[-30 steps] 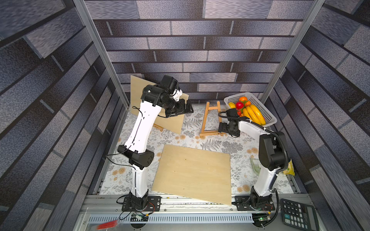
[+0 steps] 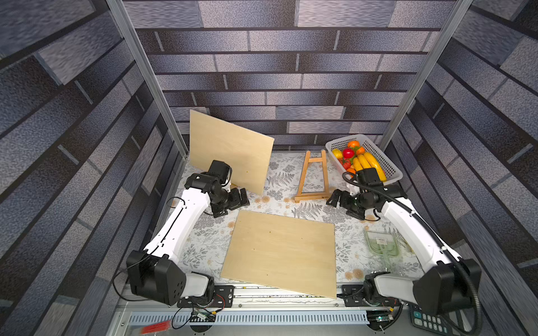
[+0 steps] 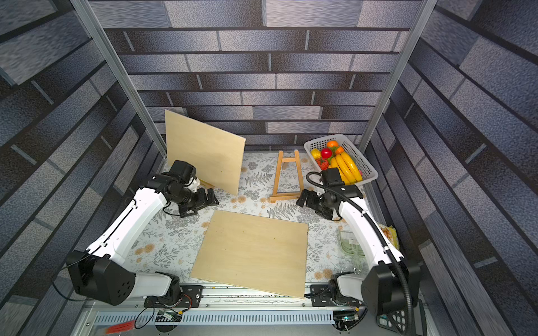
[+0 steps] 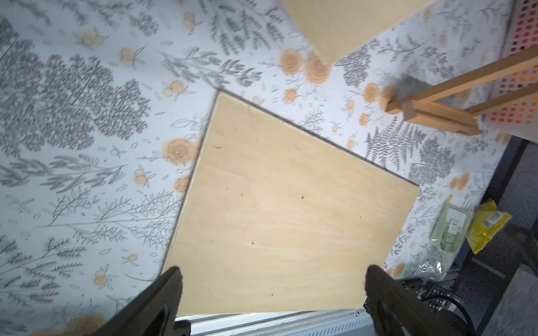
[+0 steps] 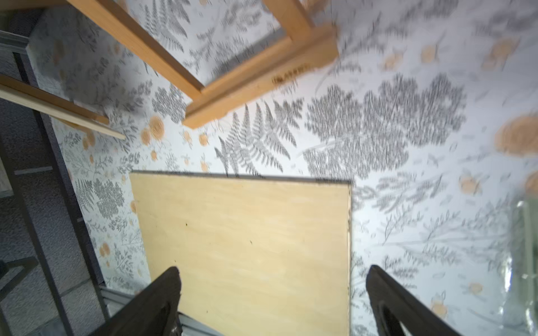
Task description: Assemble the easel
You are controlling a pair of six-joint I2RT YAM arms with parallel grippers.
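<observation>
A small wooden easel (image 2: 312, 196) stands at the back of the table, left of the fruit basket, with no board on it. One pale wooden board (image 2: 283, 252) lies flat at the table's front middle. Another board (image 2: 229, 145) leans upright at the back left, on a wooden support whose foot mostly hides behind my left arm. My left gripper (image 2: 230, 206) hovers in front of that leaning board, open and empty. Just right of the easel's base, apart from it, my right gripper (image 2: 343, 206) is open too, nothing between its fingers.
A grey basket of fruit (image 2: 396, 173) fills the back right corner. A clear green-lidded container (image 4: 450, 225) and a yellow packet (image 4: 486, 225) lie at the right. Patterned cloth is free between the easel and the flat board.
Both arms have drawn back toward the front. The left gripper came down and left from the leaning board; the right opened and left the easel, which shifted slightly right and forward.
</observation>
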